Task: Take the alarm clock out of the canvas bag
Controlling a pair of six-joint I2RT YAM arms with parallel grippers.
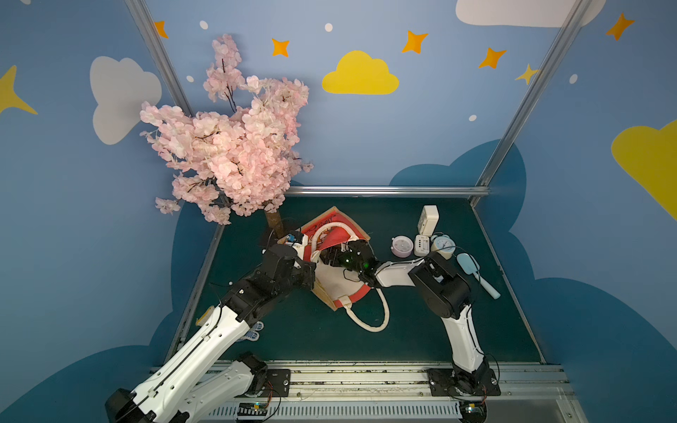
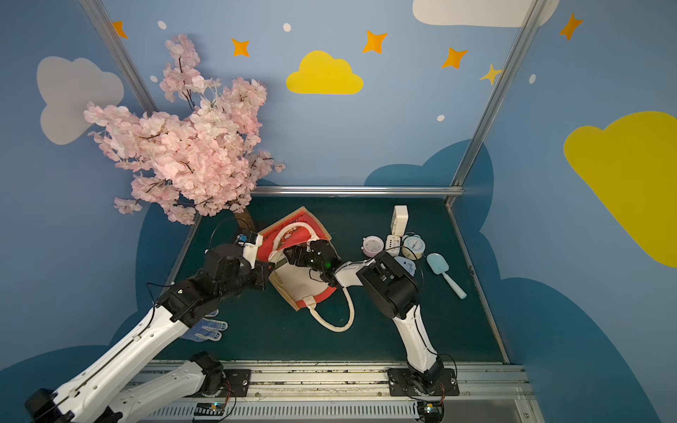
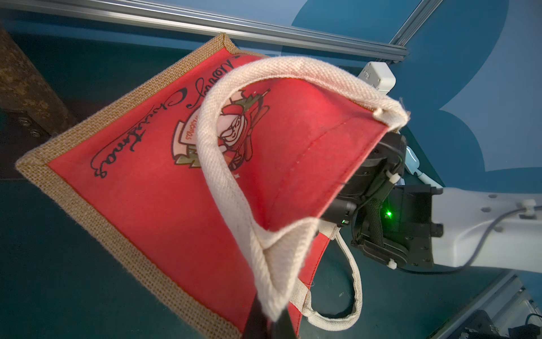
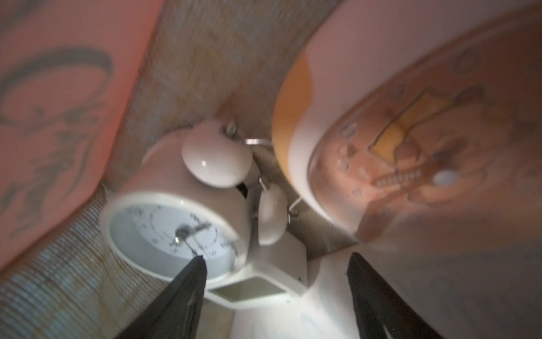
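A red canvas bag with jute edging and white rope handles lies open on the green table. At the bag's handle, my left gripper is shut, its tips mostly hidden under the rope. My right gripper is inside the bag, open. In the right wrist view, a white twin-bell alarm clock lies just ahead of its fingers, with nothing held between them. A larger round peach-and-white object with a printed dial is beside the clock, blurred.
A blossom tree stands at the back left. Small white and pastel items and a light-blue brush-like item lie at the right. A blue-dotted glove lies front left, near the left arm. The front middle table is clear.
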